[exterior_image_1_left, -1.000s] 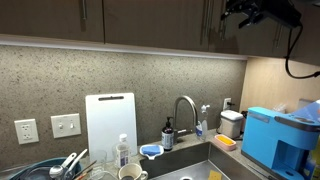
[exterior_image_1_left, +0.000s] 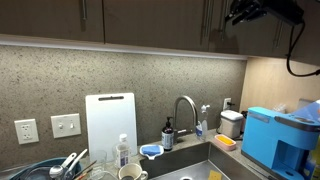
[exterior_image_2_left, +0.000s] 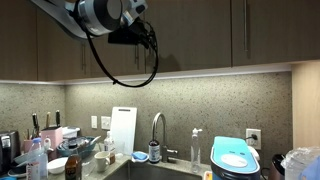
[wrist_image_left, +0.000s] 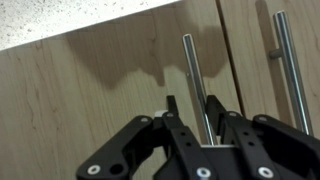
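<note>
A metal bar handle (wrist_image_left: 193, 62) runs down the wooden cabinet door (wrist_image_left: 115, 105) in the wrist view. My gripper is partly open, its fingers on either side of the handle's line. The right finger (wrist_image_left: 213, 106) looks close to the bar, with a wider gap on the left; contact cannot be made out. In the first exterior view the gripper (exterior_image_1_left: 229, 19) is up at the cabinet front, by the handles. From the other side, the gripper (exterior_image_2_left: 149, 38) appears at the upper cabinets, where the arm hides part of the doors.
A second handle (wrist_image_left: 292, 75) stands on the neighbouring door, beyond the seam. Below are the sink (exterior_image_1_left: 190, 160), the faucet (exterior_image_1_left: 187, 103), a soap bottle (exterior_image_1_left: 168, 134) and a blue machine (exterior_image_1_left: 270, 138).
In the first exterior view, the arm and gripper have shifted only slightly at the cabinet front. The cabinet doors and the counter items look the same.
</note>
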